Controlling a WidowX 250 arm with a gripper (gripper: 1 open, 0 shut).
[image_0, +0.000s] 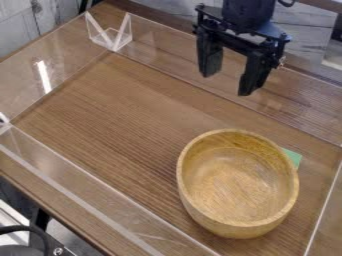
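My gripper (230, 72) hangs at the top right of the camera view, black, with two fingers pointing down and apart, standing open. I make out nothing held between them. It is above the bare wooden floor of the workspace, behind and above a large tan bowl (235, 203) at the lower right. A small green item (291, 158) lies just beside the bowl's upper right, partly hidden by it.
A clear plastic piece (110, 32) stands near the top left. Transparent walls edge the wooden surface (107, 130), whose left and middle are free. A black cable runs at the bottom left corner.
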